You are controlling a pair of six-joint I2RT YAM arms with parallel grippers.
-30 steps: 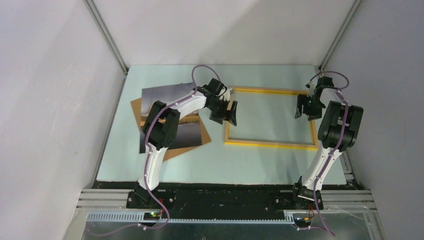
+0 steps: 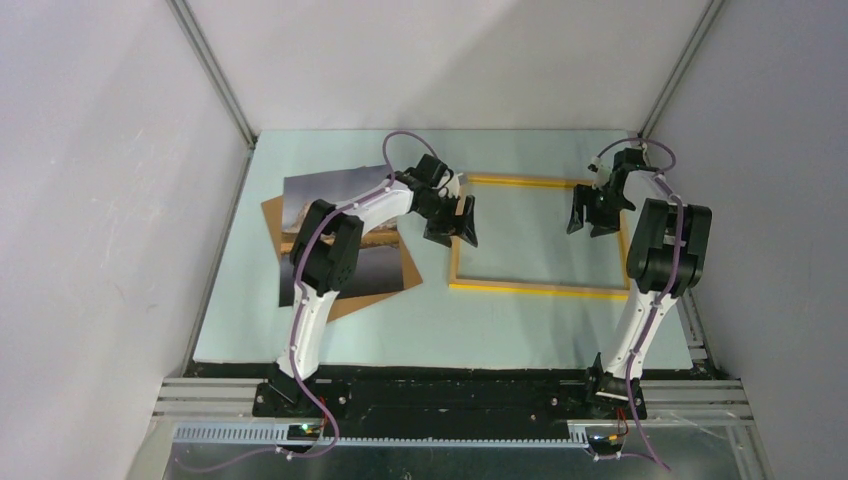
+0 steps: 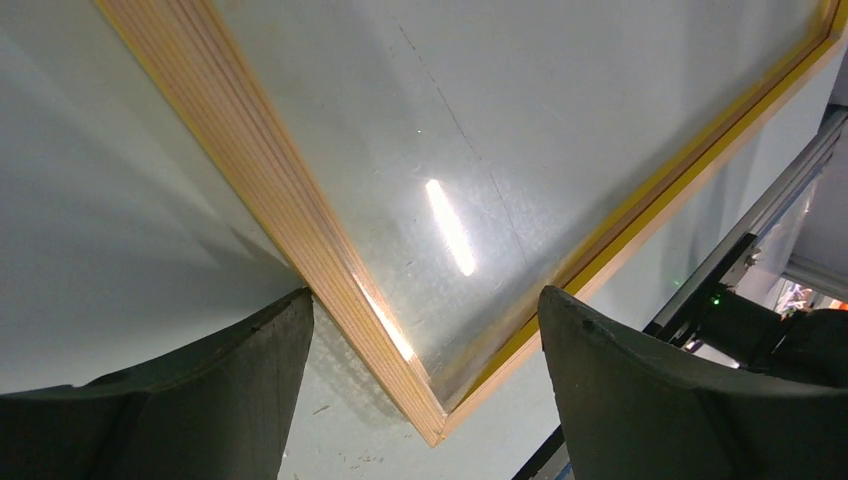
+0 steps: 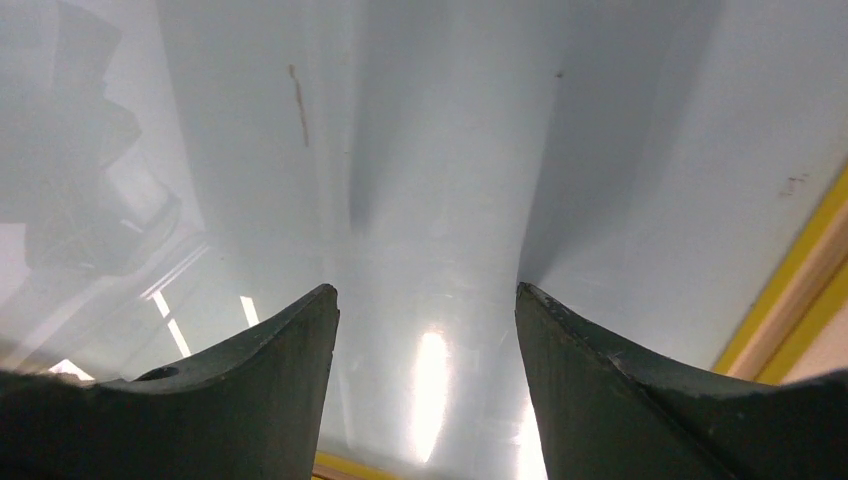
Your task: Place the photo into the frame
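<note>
The photo (image 2: pixel 375 275), a landscape print, lies at the left of the table, partly hidden under my left arm. Right of it is the thin wooden frame (image 2: pixel 540 289) with yellow edges, its pale inside empty. My left gripper (image 2: pixel 452 237) stands open at the frame's left side; in the left wrist view that wooden frame side (image 3: pixel 300 225) runs between the fingers, though I cannot tell whether they touch it. Over the inside of the frame near its right end, my right gripper (image 2: pixel 590 230) is open with nothing between its fingers.
A brown board (image 2: pixel 412 270) lies under the photo, turned at an angle. White walls (image 2: pixel 450 70) close off the back and sides. The table's front strip (image 2: pixel 450 335) is clear.
My right gripper has moved left, from the frame's right side to over its inside. The frame's right end appears slightly further left. The left arm and the photo look almost unchanged.
</note>
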